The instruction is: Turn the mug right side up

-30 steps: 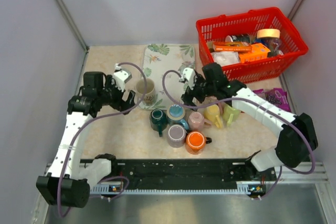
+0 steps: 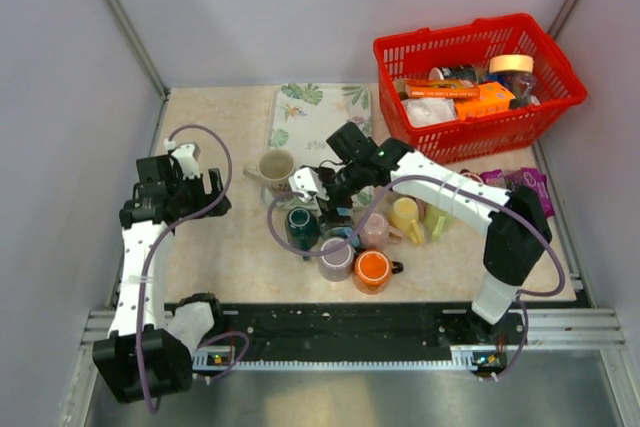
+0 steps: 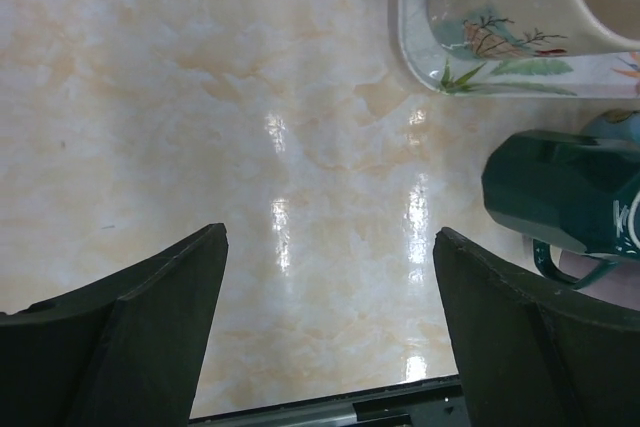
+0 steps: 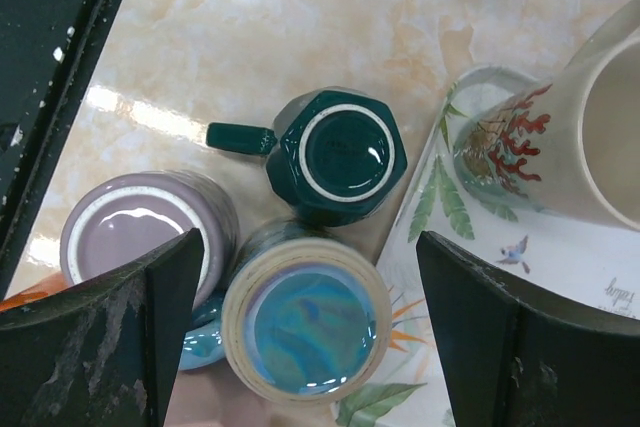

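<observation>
The cream mug stands mouth up on the floral tray, its handle toward the left. Bottom up on the table sit the dark green mug, the blue mug and the purple mug. My right gripper is open above the blue mug, which it partly hides in the top view. To the left of the cream mug, my left gripper hangs open over bare table; nothing is between its fingers.
An orange mug, a pink mug and a yellow mug crowd the front middle, bottoms up. The red basket fills the back right. Bare table lies at the left.
My left gripper has drawn away leftward from the cream mug, whose handle now shows. My right gripper has moved left and toward the front, from near the pink mug to over the blue one.
</observation>
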